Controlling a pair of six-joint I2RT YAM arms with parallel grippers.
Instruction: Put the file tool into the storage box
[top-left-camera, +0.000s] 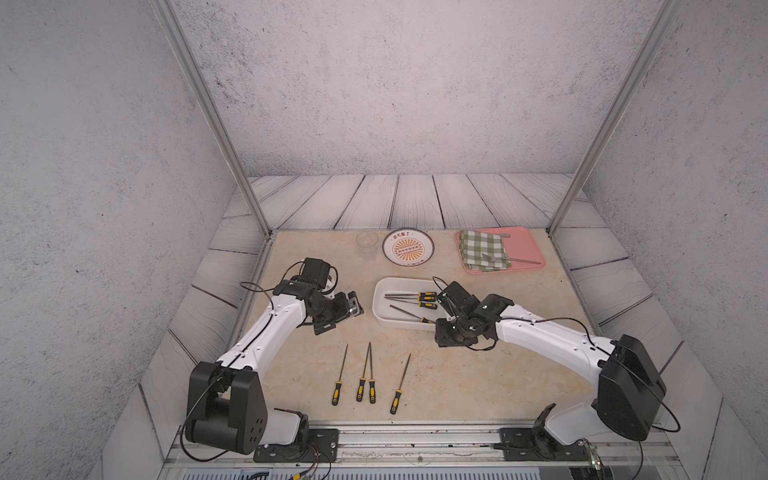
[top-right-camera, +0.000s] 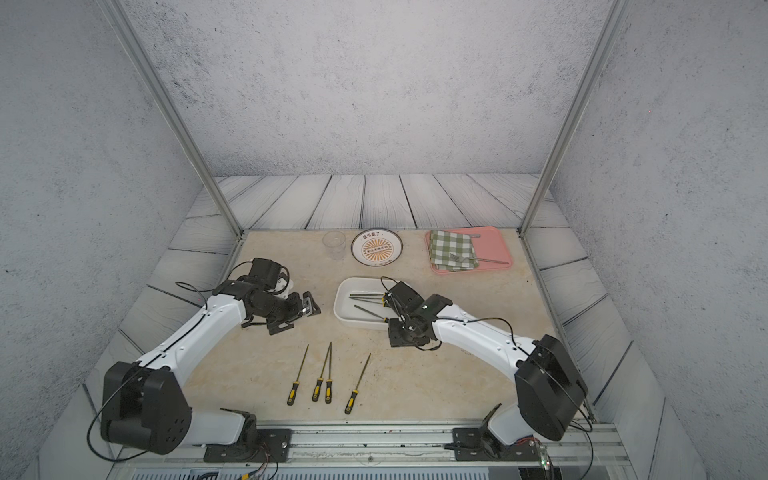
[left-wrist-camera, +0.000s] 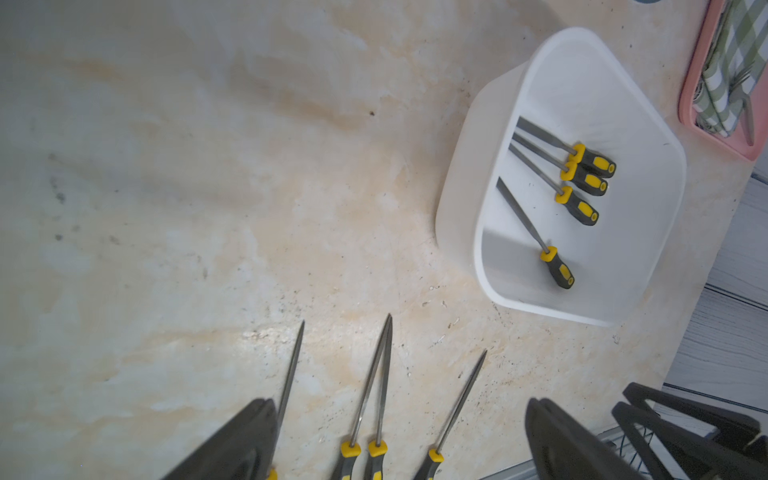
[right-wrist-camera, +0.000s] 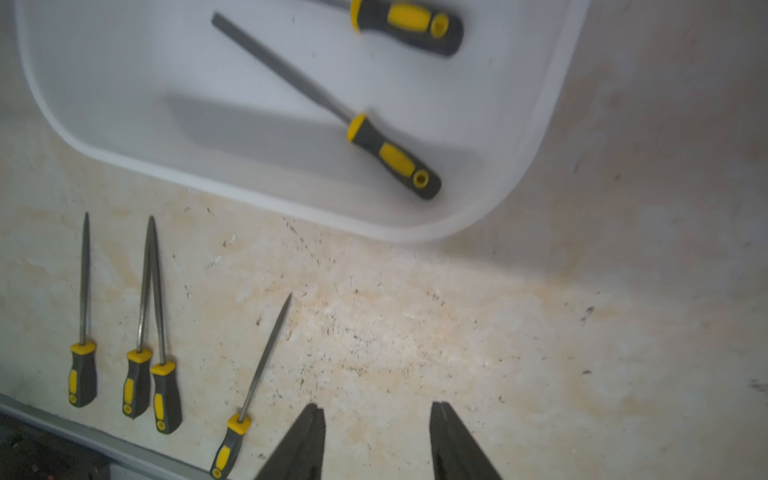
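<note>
Several files with black-and-yellow handles lie in the white storage box (left-wrist-camera: 616, 256). Several more lie on the table in front of it, among them a rightmost file (top-left-camera: 397, 389) and a leftmost file (right-wrist-camera: 82, 372). My left gripper hangs left of the box, its fingers apart with nothing between them. My right gripper hangs over the table at the box's front right edge, to the right of the loose files, its fingers apart and empty.
A patterned plate (top-left-camera: 408, 248) and a faint clear container (top-right-camera: 333, 242) stand at the back. A pink tray (top-left-camera: 524, 256) with a checked cloth and cutlery is at the back right. The front right of the table is clear.
</note>
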